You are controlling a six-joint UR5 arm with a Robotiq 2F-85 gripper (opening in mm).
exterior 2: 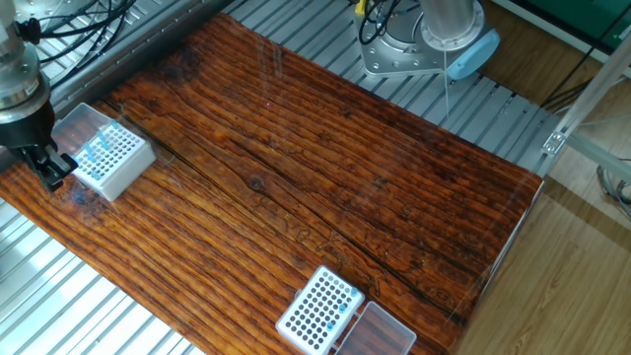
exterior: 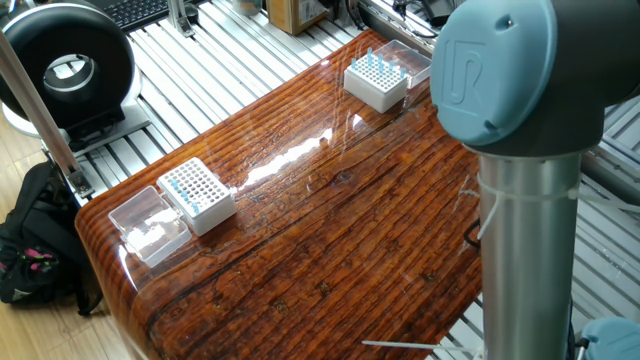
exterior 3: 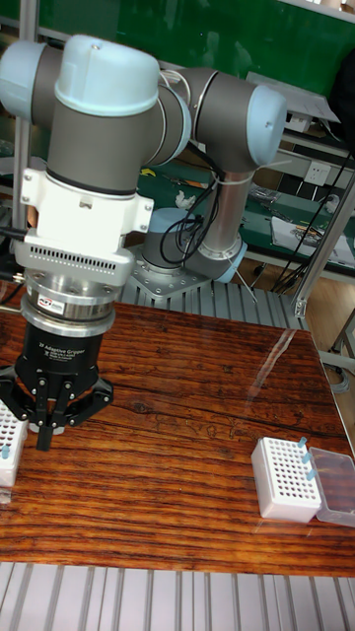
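Note:
My black gripper (exterior 3: pixel 47 433) points down beside and above a white tip rack at the table's left in the third view. In the second view the gripper (exterior 2: pixel 59 176) is by the near corner of that rack (exterior 2: pixel 118 168), which has blue tips (exterior 2: pixel 96 150) standing in some holes. The frames do not make clear how far apart its fingers stand or whether anything is between them. The other white rack (exterior: pixel 200 198) has a few blue pieces in its holes and an open clear lid (exterior: pixel 150 225) beside it. In the first view the gripper is out of sight.
Bare wooden table (exterior 2: pixel 296 177) spreads between the two racks. A clear lid (exterior: pixel 408 58) stands open behind the far rack (exterior: pixel 375 85) in the first view. The arm's column (exterior: pixel 530 260) fills the right of that view, and slatted metal (exterior 3: pixel 158 595) borders the table.

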